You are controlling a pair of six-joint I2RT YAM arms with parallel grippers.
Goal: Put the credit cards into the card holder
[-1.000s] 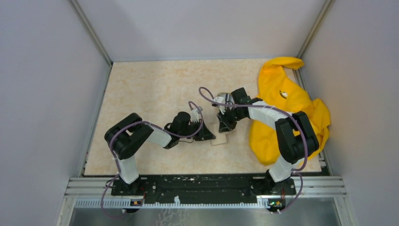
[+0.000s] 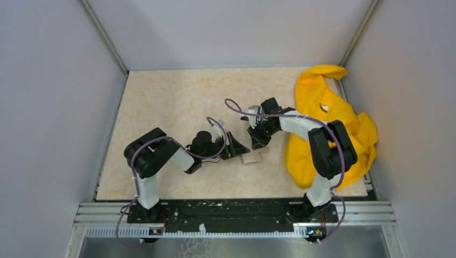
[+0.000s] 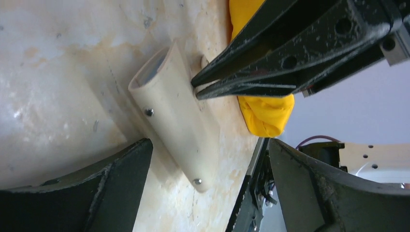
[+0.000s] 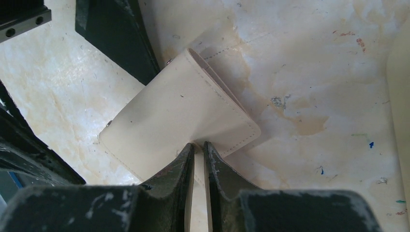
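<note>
The card holder (image 2: 251,159), a beige stitched case with small metal studs, lies on the table below both grippers. In the left wrist view it shows a narrow opening (image 3: 153,72) with a grey-blue lining or sleeve; no separate card can be made out. My left gripper stands wide open, its fingers either side of the holder's studded edge. In the right wrist view, left-gripper fingers (image 4: 126,53) reach that edge. My right gripper is shut at the holder's middle, a thin pale part of it between the tips.
A crumpled yellow cloth (image 2: 336,123) covers the table's right side. A pale flat object (image 4: 402,121) enters the right wrist view at its right edge. The table's left and back areas (image 2: 177,97) are bare. Both fingertips work very close together.
My left gripper was shut at the holder's edge a second ago; it has since opened. The right gripper is nearly where it was about a second ago.
</note>
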